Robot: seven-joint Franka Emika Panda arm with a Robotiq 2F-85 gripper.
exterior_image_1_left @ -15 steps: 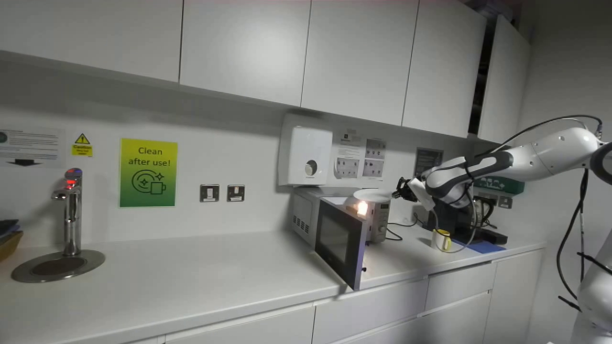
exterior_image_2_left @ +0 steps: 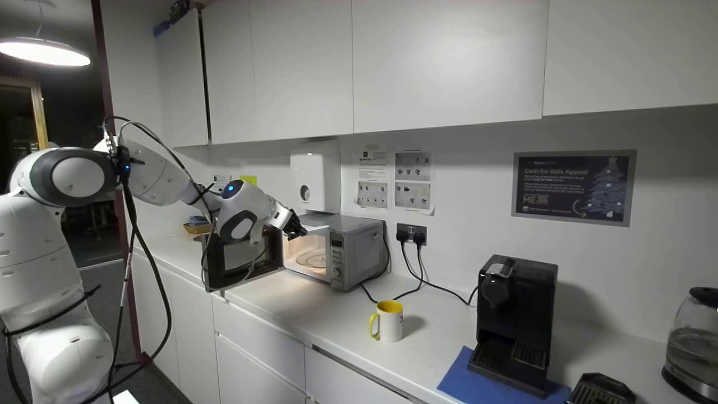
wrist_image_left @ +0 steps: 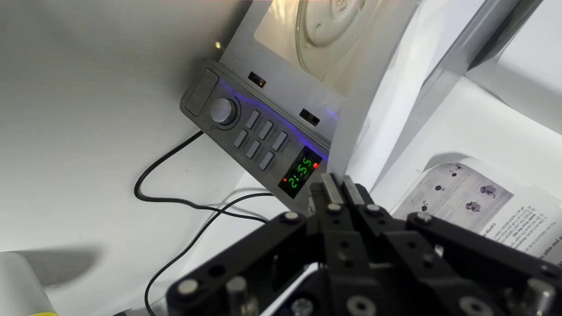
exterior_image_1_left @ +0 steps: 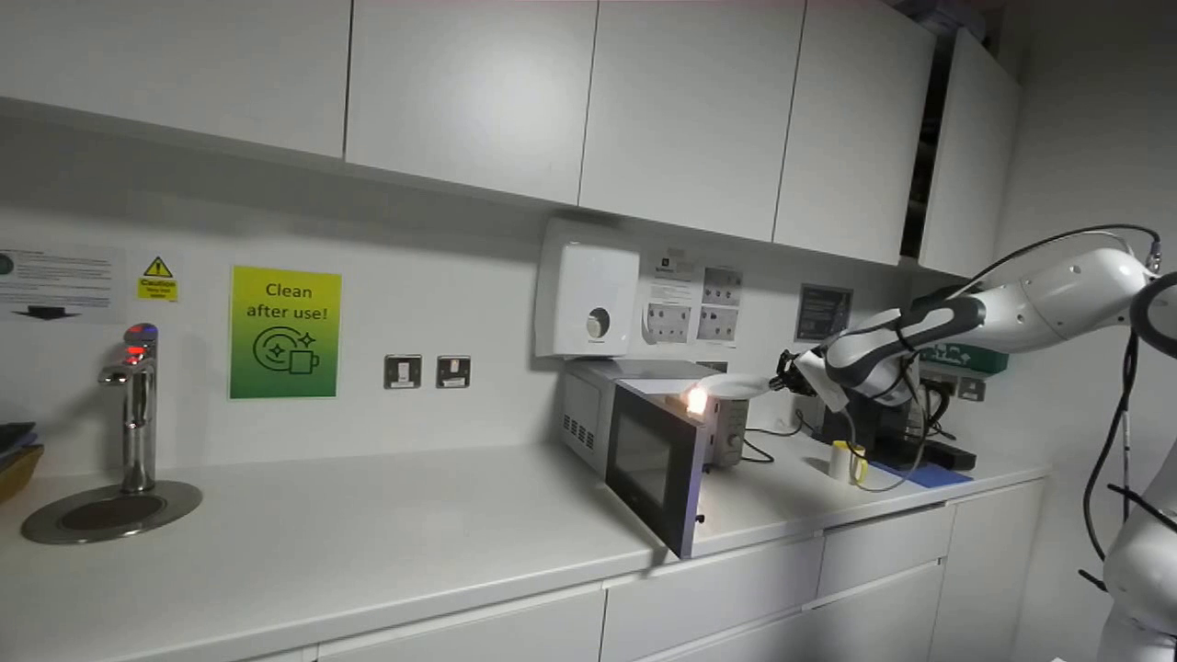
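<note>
A thin white plate [exterior_image_1_left: 731,386] is held out in front of the upper part of the microwave [exterior_image_2_left: 360,252]. My gripper [exterior_image_1_left: 777,380] is shut on the plate's rim. In the wrist view the plate [wrist_image_left: 363,126] appears nearly edge-on, running up from between my fingertips. The microwave door [exterior_image_1_left: 651,463] hangs wide open, and its inside is lit. A glass turntable [exterior_image_2_left: 313,258] lies in the cavity. The plate hides part of the microwave's front in the wrist view.
A white mug with a yellow inside [exterior_image_2_left: 389,320] stands on the counter to the right of the microwave, near a black coffee machine [exterior_image_2_left: 515,320]. Black cables run behind. The open door reaches the counter's front edge.
My gripper and the plate have shifted slightly down and to the right in exterior view 1. The plate now looks flatter, seen closer to edge-on. The door and mug have not moved.
</note>
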